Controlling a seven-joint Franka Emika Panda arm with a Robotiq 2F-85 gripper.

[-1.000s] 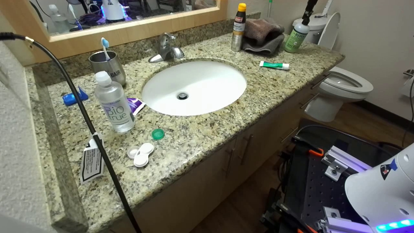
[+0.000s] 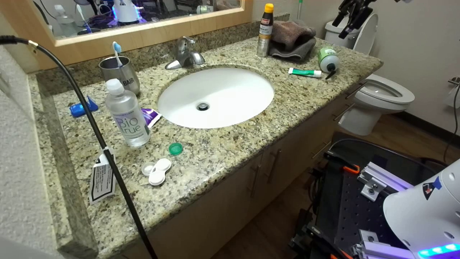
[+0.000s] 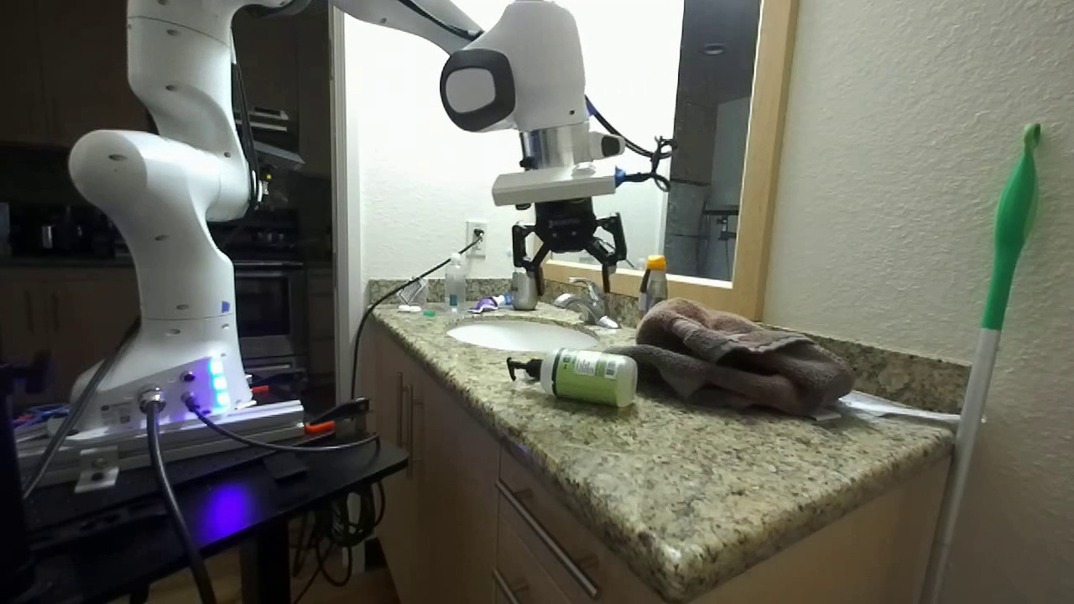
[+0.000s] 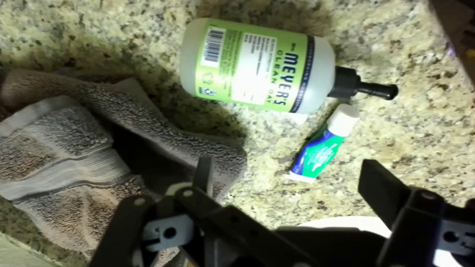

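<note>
A green-labelled soap bottle with a black pump (image 4: pixel 249 66) lies on its side on the counter, its pump toward the front edge; it also shows as the soap bottle (image 3: pixel 589 377) in exterior view 2. My gripper (image 3: pixel 574 280) hangs well above the counter, its two fingers spread apart with nothing between them. In the wrist view the gripper stands open, and the bottle lies ahead of the fingertips, touching neither. A small green toothpaste tube (image 4: pixel 323 151) is close to the bottle's pump end.
A crumpled brown-grey towel (image 3: pixel 740 352) lies beside the bottle, with a yellow-capped can (image 2: pixel 265 32) by it. The white sink (image 2: pixel 215 97) and faucet (image 2: pixel 185 54) are mid-counter. A clear bottle (image 2: pixel 127 114) and cup (image 2: pixel 123 75) stand at the far end. Bare granite borders the near corner.
One second ago the soap bottle stood tilted with the gripper at its top. Now it lies on its side, and the gripper is open and clear of it.
</note>
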